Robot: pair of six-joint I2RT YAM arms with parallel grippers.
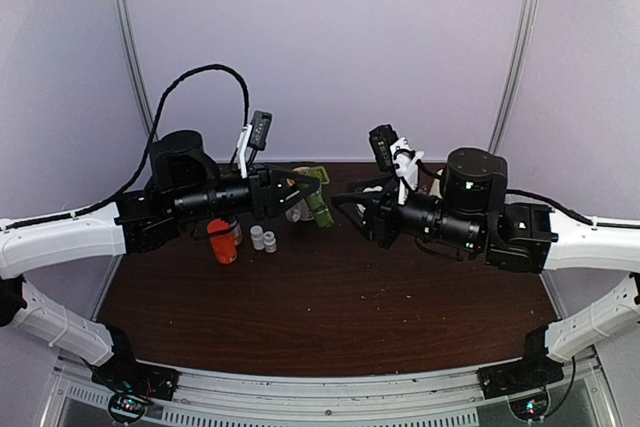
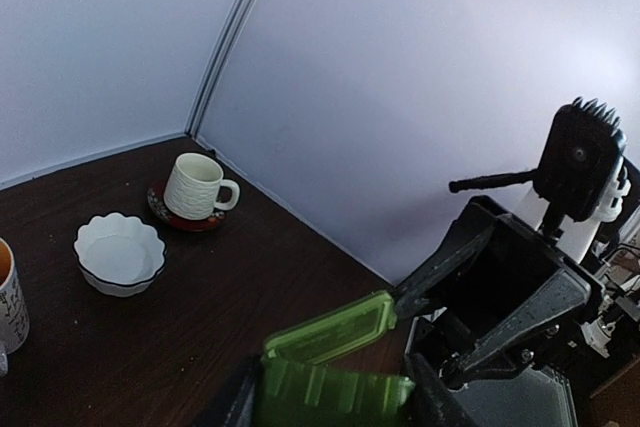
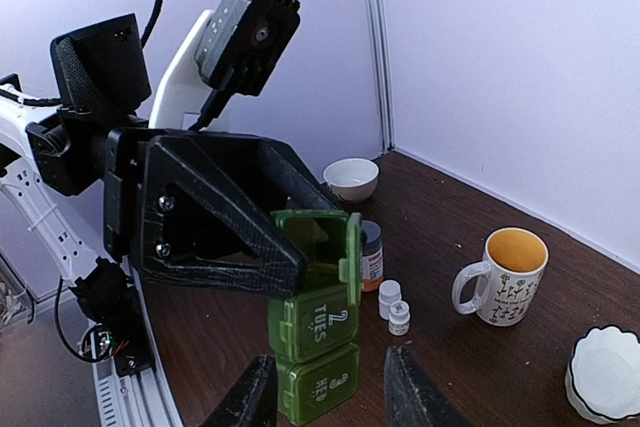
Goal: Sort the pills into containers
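Observation:
A green pill organizer (image 1: pixel 318 205) is held in the air by my left gripper (image 1: pixel 296 183), which is shut on it. In the right wrist view, the organizer (image 3: pixel 316 325) hangs vertically with compartments marked TUES and WED and an open lid at its top. My right gripper (image 1: pixel 350 209) stands open just to the right of it, its fingertips apart at the bottom of its wrist view, the organizer's lower end showing between them. Small white pill bottles (image 1: pixel 263 242), an orange bottle (image 1: pixel 222 243) and a dark-lidded labelled jar (image 3: pixel 370 252) stand on the table.
A mug (image 3: pixel 505 287), a white bowl (image 3: pixel 350 179), a fluted dish (image 2: pixel 118 252) and a cup on a saucer (image 2: pixel 195 189) stand toward the back. The front of the dark table (image 1: pixel 330 317) is clear.

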